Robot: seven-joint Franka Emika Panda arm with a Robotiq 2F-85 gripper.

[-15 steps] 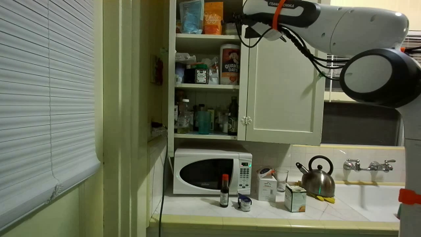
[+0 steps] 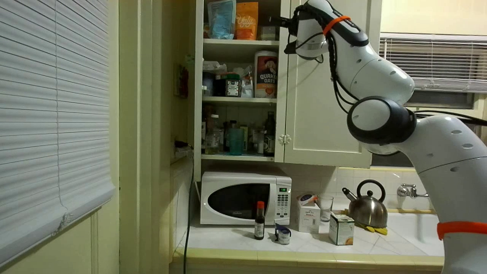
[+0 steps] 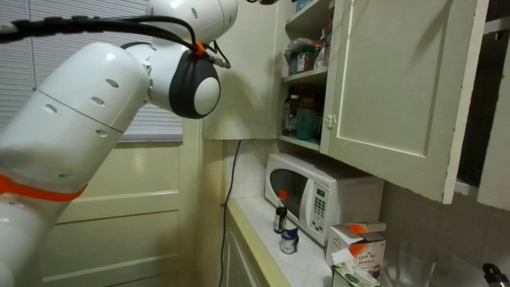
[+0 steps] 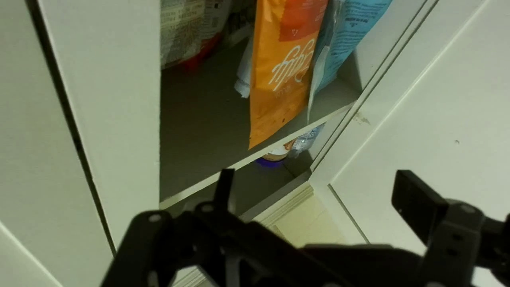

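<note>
My gripper is open, its two dark fingers wide apart with nothing between them. In exterior view 1 it is up by the top shelf, at the right-hand frame of the open cupboard. An orange pouch (image 4: 285, 71) stands on that shelf, leaning in the wrist view, apart from the fingers. Beside it is a blue pouch (image 4: 356, 36), partly cut off by the frame's top edge. From the wrist camera, a clear bag with printing (image 4: 184, 28) shows deeper on the same shelf. Exterior view 2 leaves the gripper almost wholly out of frame.
The cupboard's upright frame (image 4: 126, 119) and shelf edge (image 4: 258, 154) are close to the gripper. Lower shelves hold an oats canister (image 2: 266, 75) and bottles. Below are a microwave (image 2: 245, 198), a sauce bottle (image 2: 259, 223), boxes (image 2: 341, 230) and a kettle (image 2: 368, 210).
The arm has swung into a different pose, its elbow now lower and further left. The gripper end has shifted slightly right, staying near the top shelf. Shelf and counter items have not moved.
</note>
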